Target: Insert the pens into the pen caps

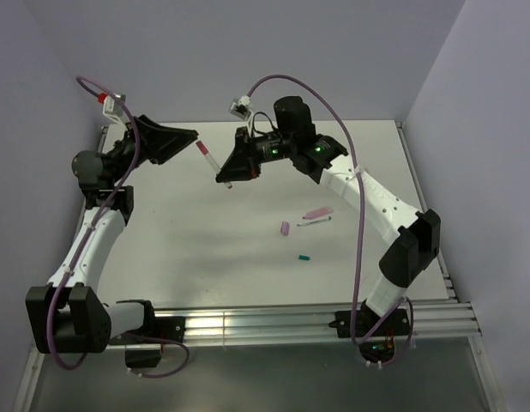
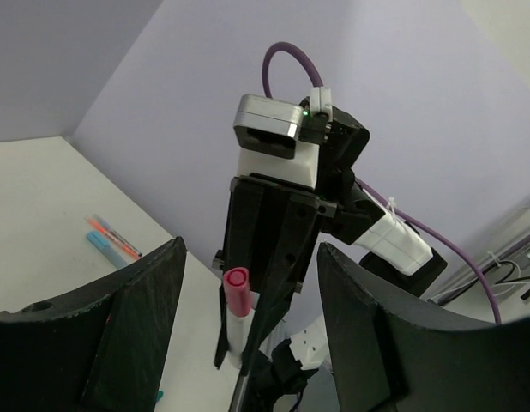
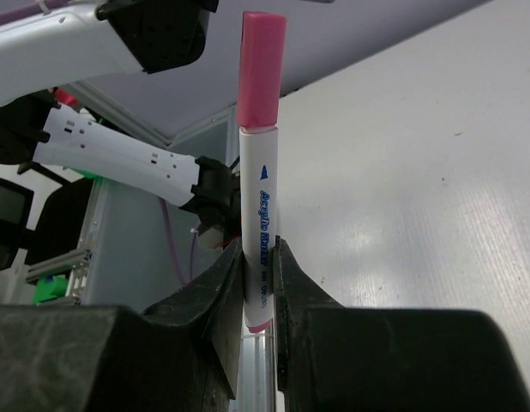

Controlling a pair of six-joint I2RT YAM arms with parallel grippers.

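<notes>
A white marker with a pink cap (image 1: pixel 213 160) is held between the fingers of my right gripper (image 1: pixel 226 177), its capped end pointing up-left toward my left arm. In the right wrist view the marker (image 3: pixel 259 197) stands upright between the pads, cap (image 3: pixel 261 69) uppermost. My left gripper (image 1: pixel 181 148) is open and empty, its fingertips (image 2: pixel 166 257) spread; the pink cap (image 2: pixel 237 292) shows beyond the gap, apart from them. On the table lie a pink pen (image 1: pixel 318 212), a slim pen (image 1: pixel 314 221), a small purple cap (image 1: pixel 285 228) and a teal cap (image 1: pixel 304 257).
The left wrist view shows a blue pen (image 2: pixel 106 250) beside orange-and-dark pens (image 2: pixel 116 236) on the table. The white tabletop (image 1: pixel 179 232) is bare on its left. Walls stand left and right; a metal rail (image 1: pixel 256 322) runs along the front.
</notes>
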